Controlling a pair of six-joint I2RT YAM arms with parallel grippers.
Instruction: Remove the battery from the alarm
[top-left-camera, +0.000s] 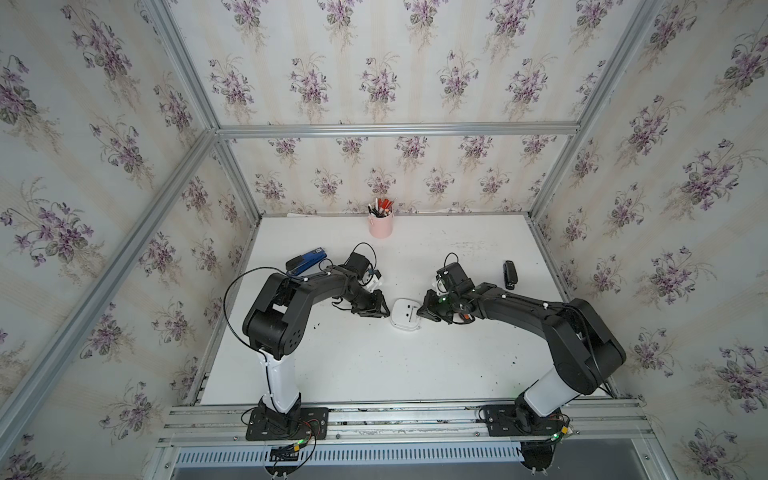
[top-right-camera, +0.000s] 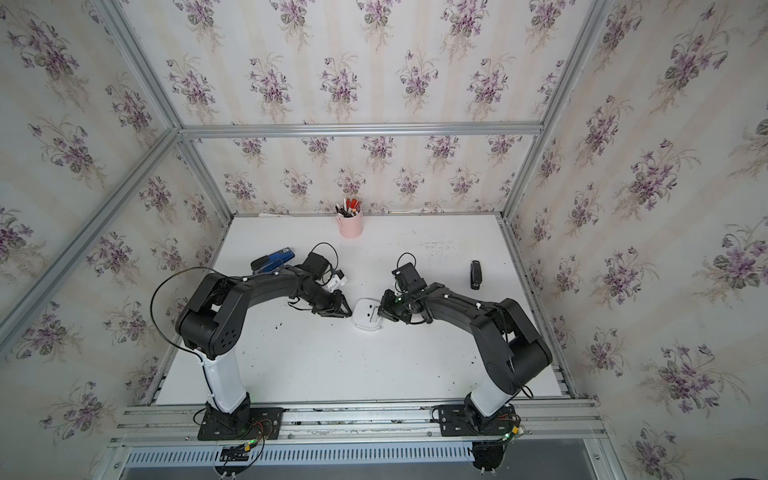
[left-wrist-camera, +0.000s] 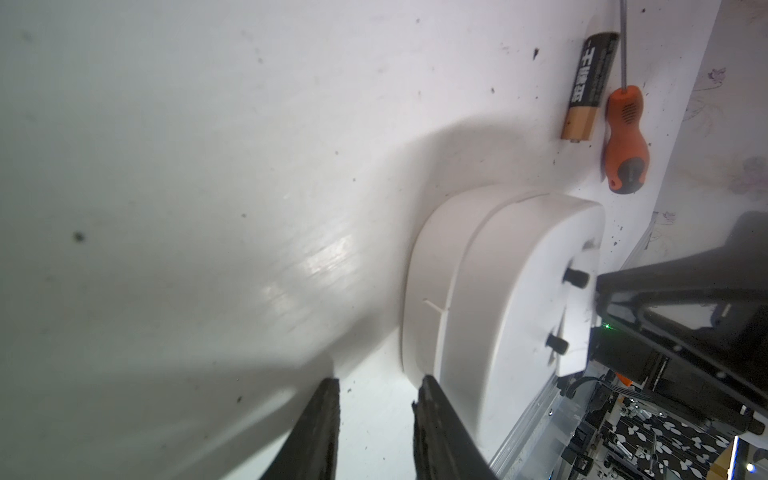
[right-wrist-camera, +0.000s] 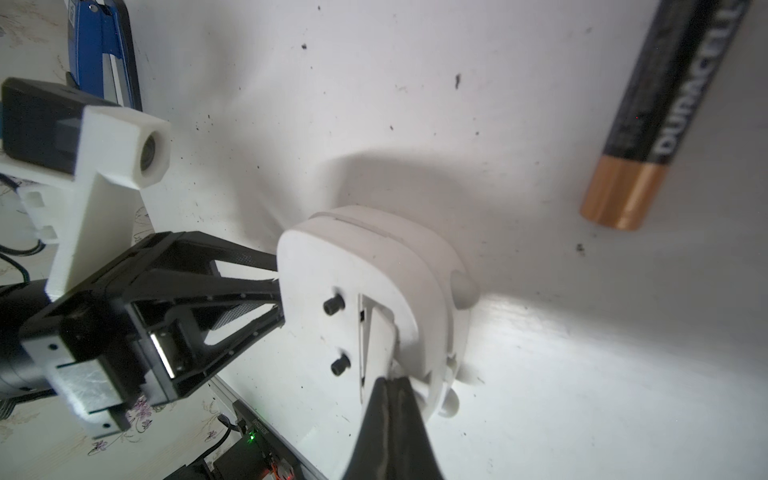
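Note:
The white rounded alarm (left-wrist-camera: 496, 296) lies on the table between my grippers, with two black posts (right-wrist-camera: 333, 305) and a slot on its upper face. My right gripper is shut, its tips over the slot beside a tilted white piece (right-wrist-camera: 382, 348); nothing shows between them. What lies beneath the tips is hidden. Part open and empty, my left gripper is at the alarm's left edge, its right finger (left-wrist-camera: 436, 424) close against the side. A black and copper battery (right-wrist-camera: 672, 104) rests on the table, apart from the alarm.
An orange screwdriver (left-wrist-camera: 626, 144) lies beside the battery. Toward the back left is a blue stapler (top-left-camera: 305, 261), and a pink pen cup (top-left-camera: 381, 226) stands at the back. A dark object (top-left-camera: 509, 274) is at the right. The front table is clear.

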